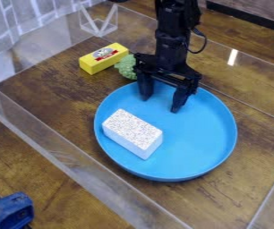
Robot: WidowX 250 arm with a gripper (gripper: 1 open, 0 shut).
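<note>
My black gripper (166, 79) reaches down from the top centre to the back part of a blue plate (200, 134); its fingers are dark, and whether they are open or shut or hold anything is unclear. A white speckled block (132, 131) lies on the left side of the plate.
A yellow box (101, 57) and a green object (126, 66) lie behind the plate to the left. A blue object (7, 211) sits at the bottom left corner. Bare wooden table surrounds the plate on the right, with a clear plastic strip on the left.
</note>
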